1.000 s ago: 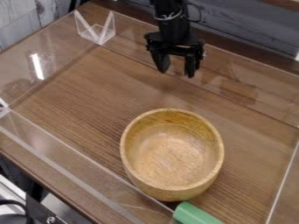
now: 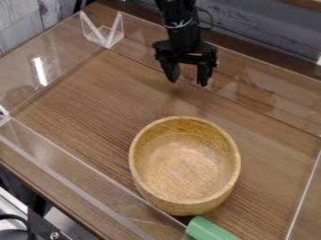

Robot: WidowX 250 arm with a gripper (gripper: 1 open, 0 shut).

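Observation:
My gripper (image 2: 186,66) is at the top centre of the camera view, a black body hanging over the wooden table (image 2: 88,103) with its black fingers pointing down, open. I see nothing held between the fingers, though the dark shapes are small.
A large beige oval bowl (image 2: 183,167) sits in the lower middle, with a green cylindrical object (image 2: 213,231) at the bottom edge beside it. A clear plastic piece (image 2: 103,28) stands at the top left. The middle and left of the table are clear.
The gripper has shifted very slightly over the last second; the bowl and other objects stay where they were.

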